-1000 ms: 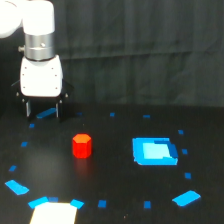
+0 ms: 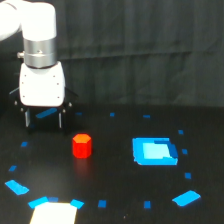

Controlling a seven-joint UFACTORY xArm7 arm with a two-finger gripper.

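Note:
At the left of the camera view, my gripper point(image 2: 42, 117) hangs over the black table with its dark fingers point(image 2: 24, 115) set wide apart. It is open, with nothing visible between them. A small red block point(image 2: 82, 146) with an angular outline rests on the table, to the right of the gripper and lower in the picture. Farther right lies a blue-edged square point(image 2: 138, 147) with a pale middle. Whether that square is a shallow tray or taped marking, I cannot tell.
Blue tape pieces point(image 2: 186, 198) and small blue marks are scattered over the dark tabletop. A pale square object point(image 2: 53, 213) is cut off by the bottom edge. Between the red block and the blue-edged square the surface is clear. A dark curtain point(image 2: 140, 50) hangs behind.
My gripper has come lower in the picture, and its fingers appear slightly farther apart. The red block and the blue-edged square have stayed where they were.

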